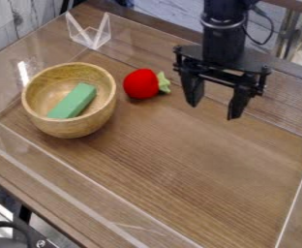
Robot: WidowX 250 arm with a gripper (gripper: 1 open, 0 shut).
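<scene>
My black gripper (221, 108) hangs over the right half of the wooden table (180, 194), its fingers apart and pointing down, nothing visible between them. To its left lies a red round object with a green leafy top (140, 83). A wooden bowl (47, 128) at the left holds a green oblong object (71, 103).
A clear plastic container (86, 31) stands at the back left. Black cables (12, 232) show at the bottom left corner. The front and right of the table are clear.
</scene>
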